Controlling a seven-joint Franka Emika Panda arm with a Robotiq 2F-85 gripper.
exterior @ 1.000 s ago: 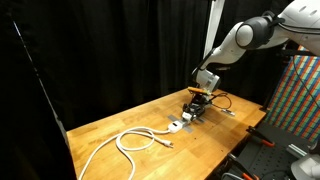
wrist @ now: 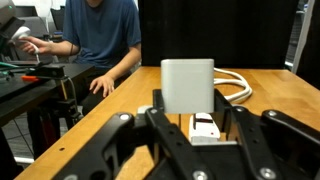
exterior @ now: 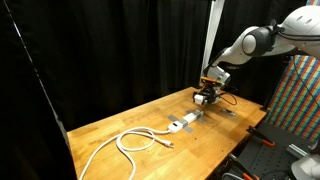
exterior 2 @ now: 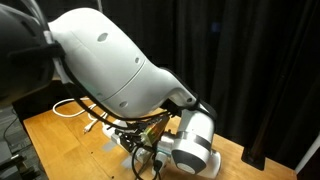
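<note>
A white block-shaped piece [wrist: 188,84], probably a plug adapter, is clasped between the black fingers of my gripper in the wrist view. Behind and below it, the white power strip [wrist: 204,128] lies on the table, partly covered by the gripper. From exterior view 1, the gripper [exterior: 200,99] hangs with the white piece to the right of the strip [exterior: 186,122], a visible gap between them. Exterior view 2 has the arm hiding most of the strip and the held piece.
The strip's white cord [exterior: 124,143] curls over the left part of the wooden table. A person [wrist: 103,45] sits beside the table in the wrist view. Black curtains [exterior: 110,50] stand behind; the table's front middle is clear.
My gripper has moved back and to the right, away from the power strip, carrying the white piece. More of the strip shows now, and it appears to lie in the same place.
</note>
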